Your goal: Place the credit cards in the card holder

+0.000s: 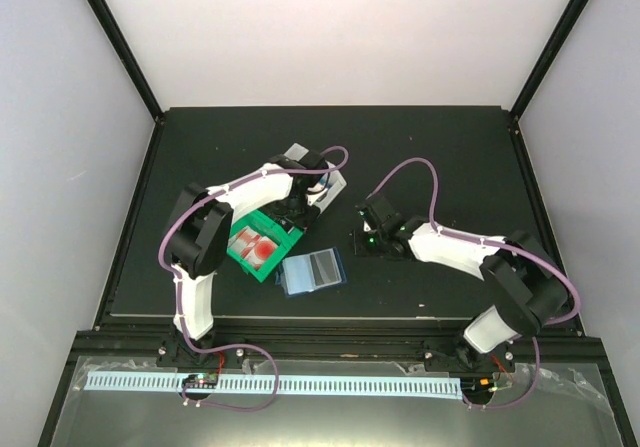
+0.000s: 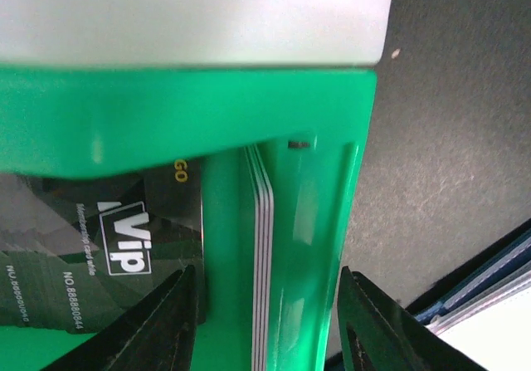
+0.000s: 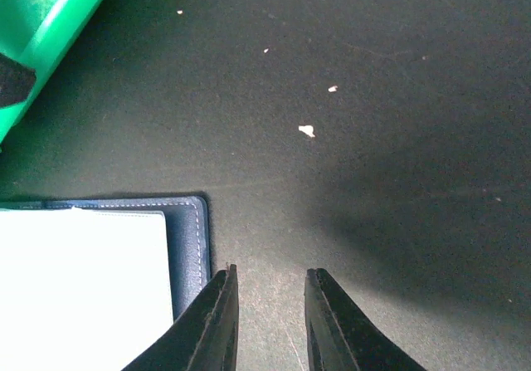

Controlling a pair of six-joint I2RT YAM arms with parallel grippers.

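Dark cards standing on edge (image 2: 262,255) show as a thin stack inside the green tray (image 2: 311,222), near its right wall. A black VIP card (image 2: 124,246) lies flat to their left. Above the tray, my left gripper is part open, its fingers on either side of the edge-on stack and the tray wall, nothing visibly gripped. The blue card holder (image 1: 312,271) lies open on the table; its navy border (image 3: 191,238) shows in the right wrist view. Right of it, my right gripper is part open over bare table, holding nothing.
Red and white cards (image 1: 254,247) lie in the green tray's near compartment. A white box part (image 1: 330,189) adjoins the tray's far side, partly hidden by the left arm. The table right of the holder is clear.
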